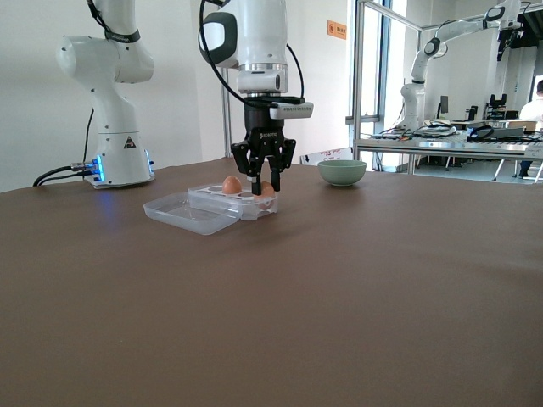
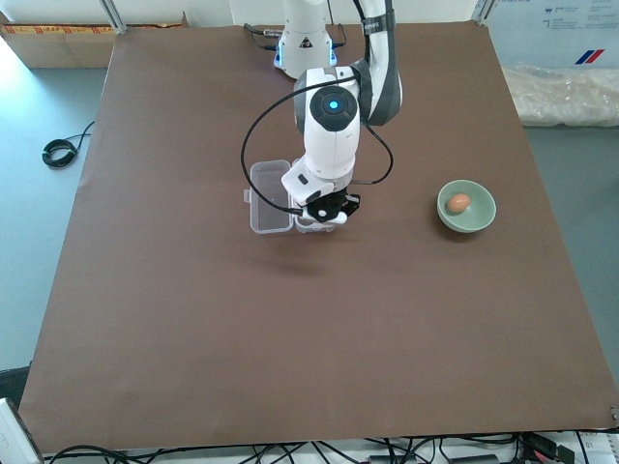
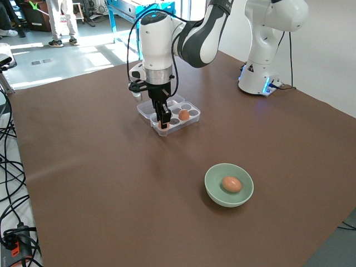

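My gripper points down over a clear plastic egg carton, its fingertips at an egg in the tray, largely hidden by the fingers; whether they touch it I cannot tell. Another egg sits in the carton. The open lid lies flat beside the tray. A pale green bowl holds one egg, apart from the carton to the right in the left view.
The robot's white base stands behind the carton. Much of the brown table is bare. Cables run along one edge, outside the tabletop.
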